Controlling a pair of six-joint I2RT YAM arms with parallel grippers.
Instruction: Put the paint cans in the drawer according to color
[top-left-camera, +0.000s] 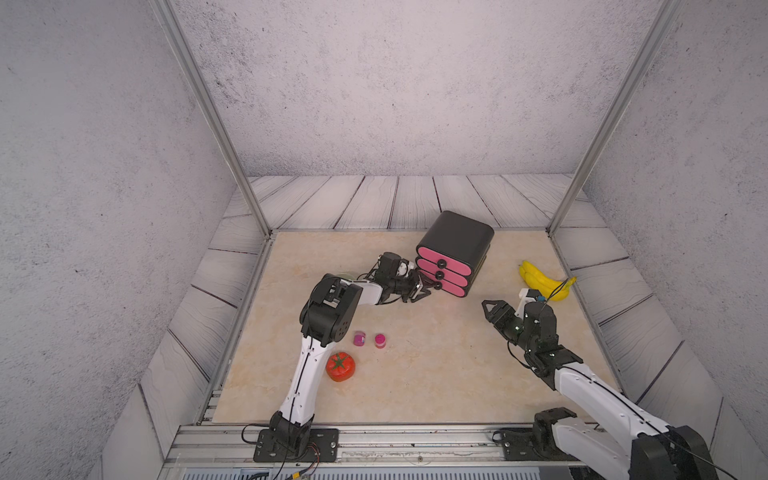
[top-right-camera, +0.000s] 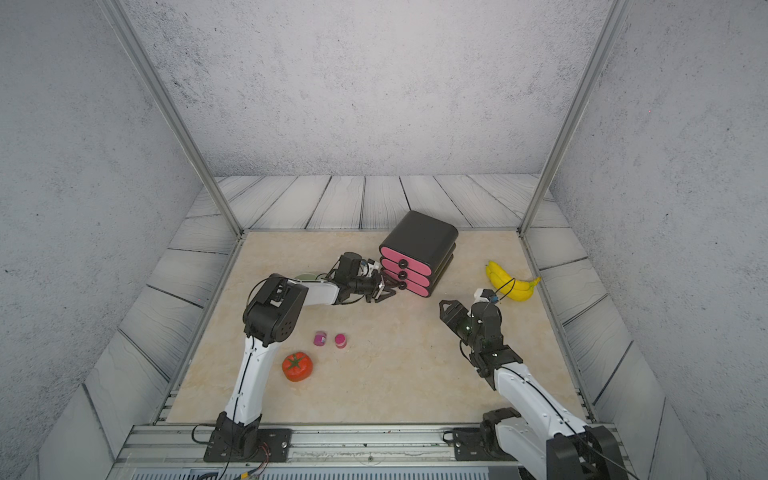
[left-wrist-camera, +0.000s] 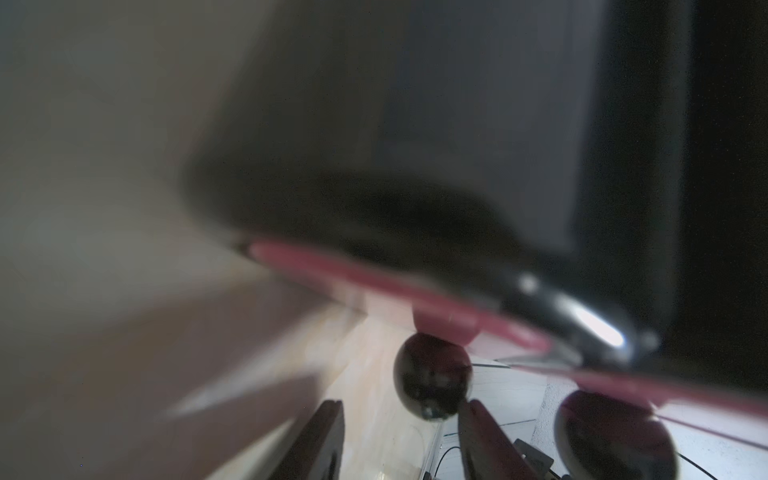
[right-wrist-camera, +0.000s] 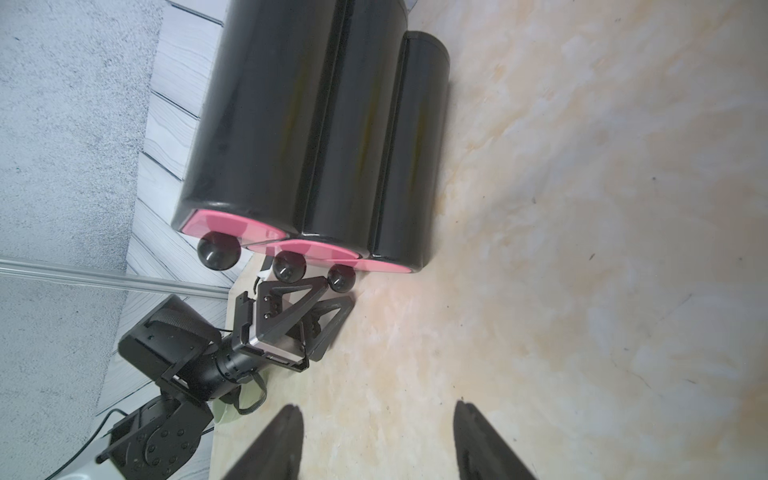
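A black cabinet (top-left-camera: 457, 236) with three pink drawer fronts, each with a round black knob, stands at the back of the table, all drawers closed. My left gripper (top-left-camera: 428, 289) is at the lowest drawer, its fingers parted around or just beside the bottom knob (right-wrist-camera: 341, 277); contact cannot be made out. In the left wrist view a knob (left-wrist-camera: 432, 376) appears just beyond the parted fingertips. A small pink-purple paint can (top-left-camera: 359, 339) and a second one (top-left-camera: 380, 341) rest side by side left of centre. My right gripper hangs open and empty, right of the cabinet's front.
A red tomato (top-left-camera: 340, 366) sits in front of the cans. Yellow bananas (top-left-camera: 545, 281) lie at the right, behind the right arm. Something greenish (top-right-camera: 307, 277) is partly hidden behind the left arm. The table's middle front is clear.
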